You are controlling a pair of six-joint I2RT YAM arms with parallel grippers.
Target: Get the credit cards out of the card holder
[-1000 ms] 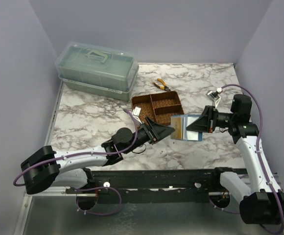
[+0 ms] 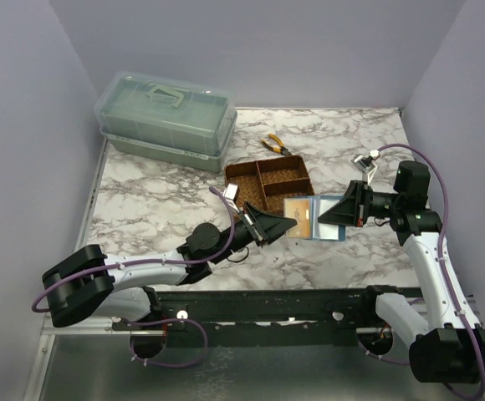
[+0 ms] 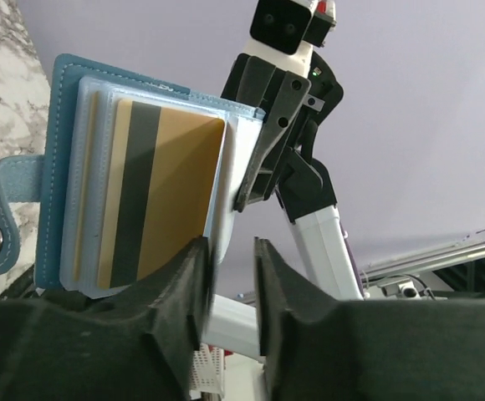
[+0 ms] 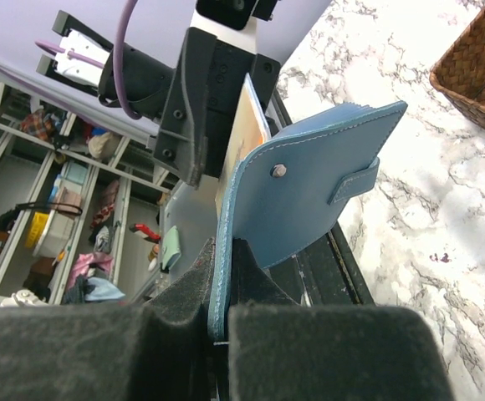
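Observation:
The blue card holder (image 2: pixel 326 235) is held up over the table by my right gripper (image 2: pixel 351 209), shut on it; in the right wrist view its leather cover (image 4: pixel 309 192) rises from between the fingers. A gold card with a dark stripe (image 3: pixel 176 184) shows inside it in the left wrist view. My left gripper (image 2: pixel 272 227) is at the holder's left side by the gold card; its blurred fingertips (image 3: pixel 188 276) are part open in the left wrist view, and whether they touch the card is unclear.
A compartmented woven basket (image 2: pixel 268 175) lies behind the holder, with pliers (image 2: pixel 276 146) beyond. A translucent green toolbox (image 2: pixel 163 117) fills the back left. Bare marble table lies at left and in front.
The gold card has swung further left in its sleeve, showing more of itself, and my left gripper has moved up and slightly toward the front. The right arm stays in place.

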